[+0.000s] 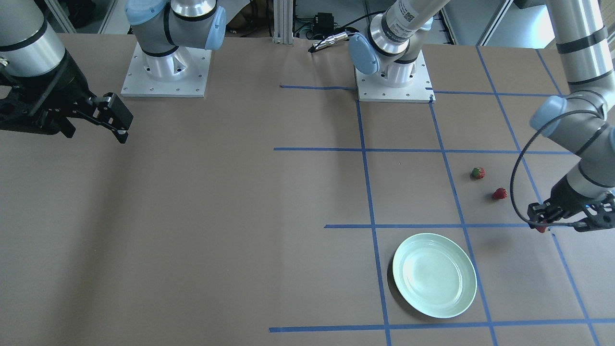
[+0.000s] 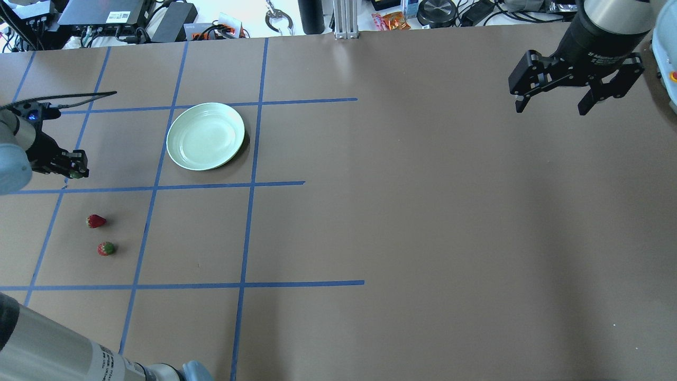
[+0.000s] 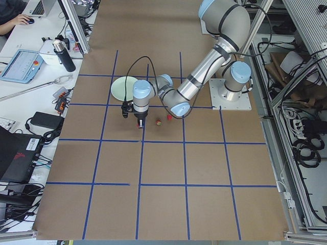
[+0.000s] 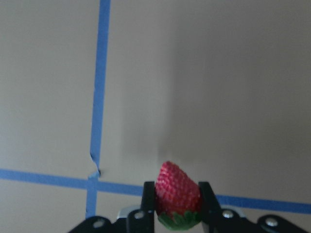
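My gripper point(image 2: 79, 166) is low at the taped grid, shut on a strawberry point(image 4: 176, 191) with red body and green leaves, held between the two black fingers in the wrist view. A pale green plate point(image 2: 204, 135) lies empty, to the gripper's right in the top view and nearer the camera in the front view point(image 1: 435, 275). Two more strawberries lie loose on the table near the gripper: a red one point(image 2: 95, 221) and a red-green one point(image 2: 106, 248).
Other robot arms stand idle, one with a black gripper point(image 2: 574, 79) at the top right in the top view, another point(image 1: 398, 63) at the back in the front view. The middle of the brown table point(image 2: 412, 209) is bare.
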